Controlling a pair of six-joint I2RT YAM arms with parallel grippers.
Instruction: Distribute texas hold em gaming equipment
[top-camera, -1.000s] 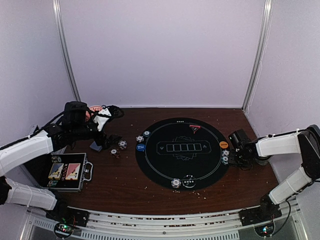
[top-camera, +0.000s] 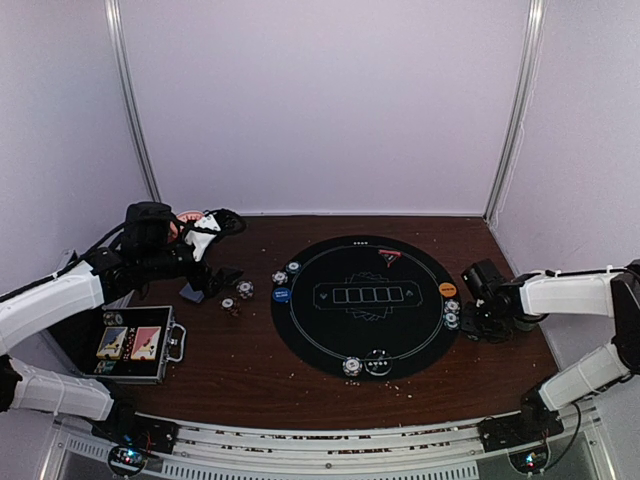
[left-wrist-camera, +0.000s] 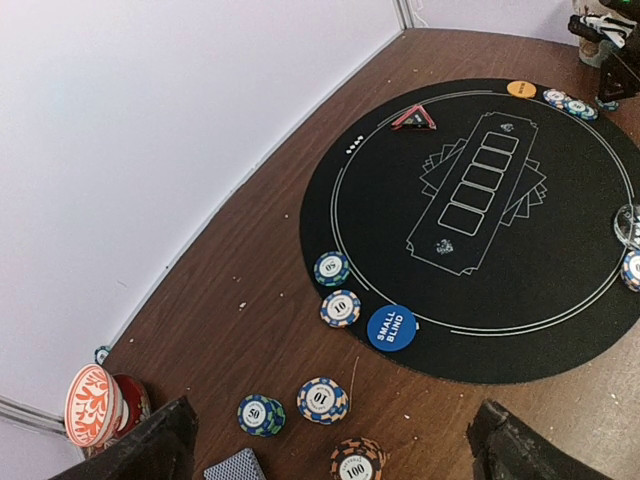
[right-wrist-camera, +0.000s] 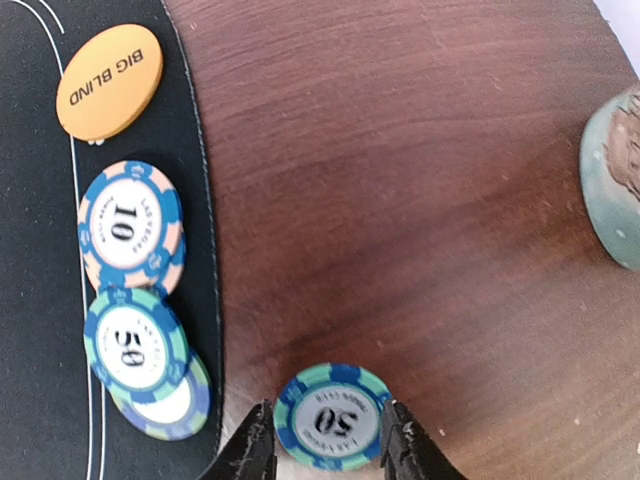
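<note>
The black poker mat lies mid-table with an orange BIG BLIND button, a 10 chip and 50 chips at its right edge. My right gripper is low beside them, its fingers part open either side of a 50 chip on the wood. A blue SMALL BLIND button and chips sit at the mat's left. My left gripper hangs open over loose 50, 10 and 100 chips.
An open metal case with cards is at the front left. A blue deck and a red-topped holder stand at the left. A round object sits right of the right gripper.
My right gripper has shifted slightly rightward, away from the chips on the mat's edge. The left arm looks unchanged.
</note>
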